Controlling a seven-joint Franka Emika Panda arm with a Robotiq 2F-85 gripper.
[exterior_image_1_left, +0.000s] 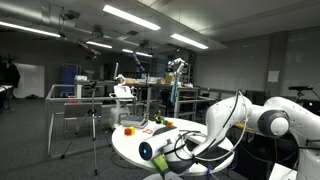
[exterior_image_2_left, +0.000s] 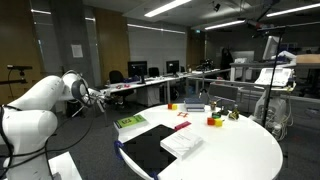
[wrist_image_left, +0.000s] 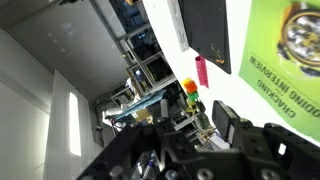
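My gripper shows as dark parts along the bottom of the wrist view; I cannot make out whether its fingers are closed or what lies between them. A green book (wrist_image_left: 280, 95) with a round picture on its cover fills the right of that view. In exterior view 2 the green book (exterior_image_2_left: 130, 124) lies on the white table, left of a black board (exterior_image_2_left: 155, 152) and a white box (exterior_image_2_left: 182, 144). My arm (exterior_image_1_left: 175, 148) covers most of the green book in exterior view 1.
On the round white table (exterior_image_2_left: 245, 150) lies a slim red object (exterior_image_2_left: 182, 126). Yellow and red blocks (exterior_image_2_left: 215, 121) sit farther right, other coloured blocks (exterior_image_2_left: 172, 107) at the back. The table's right end is bare.
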